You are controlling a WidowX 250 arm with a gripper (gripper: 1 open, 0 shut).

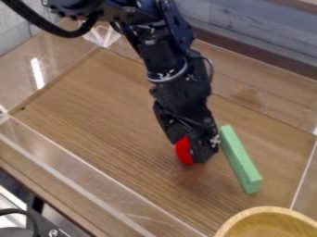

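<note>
My black gripper point(194, 137) is lowered over a red oval object point(184, 151) on the wooden table point(99, 130), hiding most of it. The fingers are open around or just above it; whether they touch it cannot be told. A long pale green bar point(242, 162) lies just to the right of the gripper.
A yellow bowl point(266, 222) sits at the bottom right corner. The left and middle of the table are clear. The table's edge runs along the lower left.
</note>
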